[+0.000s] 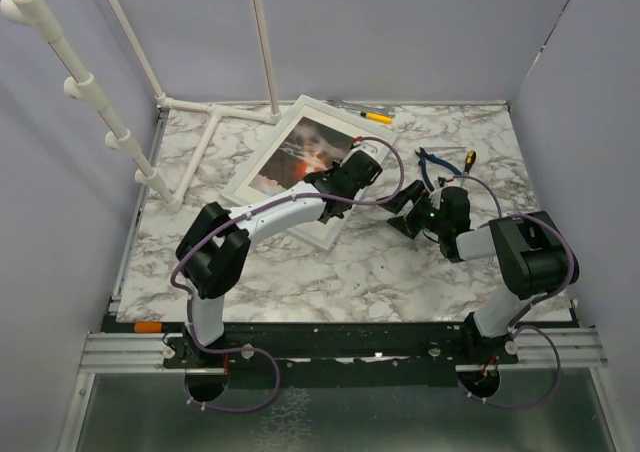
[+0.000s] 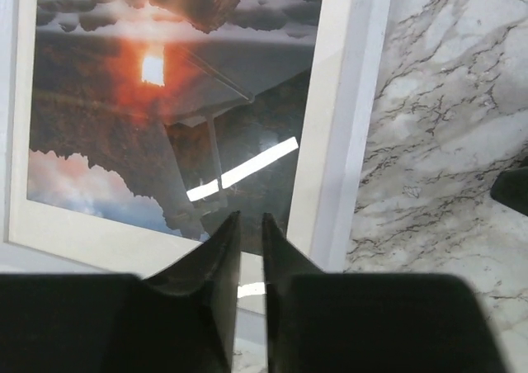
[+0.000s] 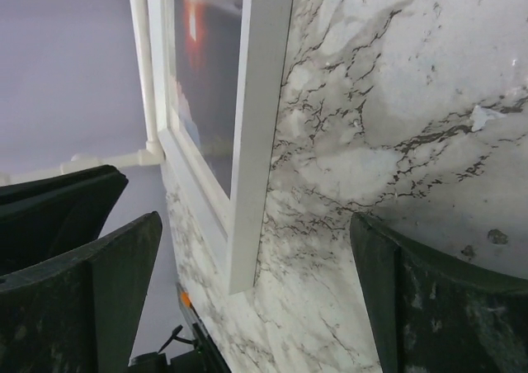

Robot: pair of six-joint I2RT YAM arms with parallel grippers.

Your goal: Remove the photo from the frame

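The white picture frame (image 1: pixel 322 234) lies flat at a slant on the table, the sunset photo (image 1: pixel 297 155) showing inside its mat. In the left wrist view the photo (image 2: pixel 107 117) carries bright reflections. My left gripper hangs over the frame's lower right corner, its fingers a narrow gap apart with nothing between them; the arm hides part of the frame from above. My right gripper stands open and low over the marble, right of the frame. The frame's raised edge (image 3: pixel 254 101) shows between its spread fingers, apart from them.
Blue-handled pliers (image 1: pixel 427 164) and a yellow-black screwdriver (image 1: pixel 469 162) lie at the back right. Another yellow-handled tool (image 1: pixel 376 118) lies behind the frame. White pipes (image 1: pixel 195 162) stand at the left. Bare marble (image 1: pixel 310 287) stretches along the front.
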